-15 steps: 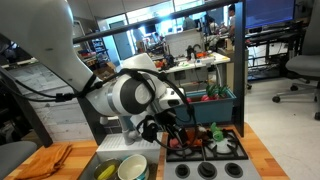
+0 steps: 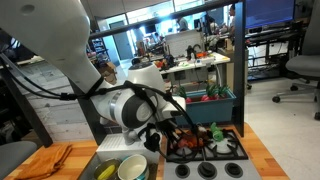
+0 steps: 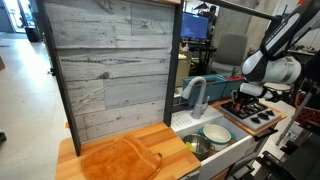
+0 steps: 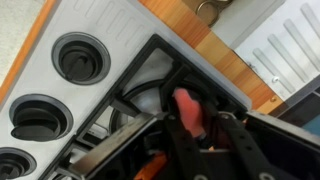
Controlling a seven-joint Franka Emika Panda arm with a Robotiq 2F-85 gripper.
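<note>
Over the rear burners of the stove (image 2: 208, 171), my gripper (image 2: 175, 136) points down. In the wrist view the gripper is partly open, its dark fingers reaching in from the bottom edge. A red-pink object (image 4: 188, 108) appears between the fingertips; whether they touch it cannot be made out. Below it, an orange object (image 4: 152, 168) is partly hidden by the fingers. A green object (image 2: 217, 133) lies on the rear part of the stove, right of the gripper.
A sink holding a metal pot (image 3: 198, 147) and a pale green bowl (image 3: 215, 134) lies beside the stove. Behind the stove stands a blue-green bin (image 2: 210, 108) with red and green things. An orange cloth (image 3: 121, 160) lies on the wooden counter, with bare wood around it.
The arm has shifted slightly over the rear burners, and the gripper is a little lower and further right. The stove, sink and bin look unmoved.
</note>
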